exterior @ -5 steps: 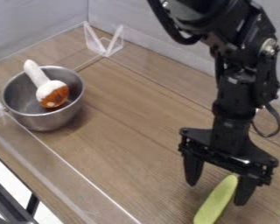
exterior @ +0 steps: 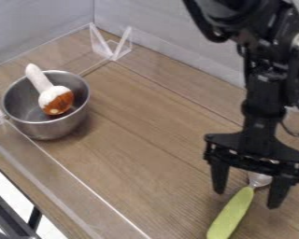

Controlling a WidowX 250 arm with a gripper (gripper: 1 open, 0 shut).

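Note:
My gripper (exterior: 247, 183) is at the right, low over the wooden table, open, its two dark fingers pointing down. Just below it lies a long pale green object (exterior: 228, 217), its upper end under the gripper. A small light, shiny piece (exterior: 258, 178) shows behind the fingers; I cannot tell what it is.
A metal bowl (exterior: 26, 116) at the left holds a white and orange-brown object (exterior: 56, 99). A clear plastic item (exterior: 112, 44) stands at the back near the wall. The middle of the table is clear.
My gripper has shifted slightly to the right and tilted a little, uncovering the light piece behind it. The green object looks unmoved.

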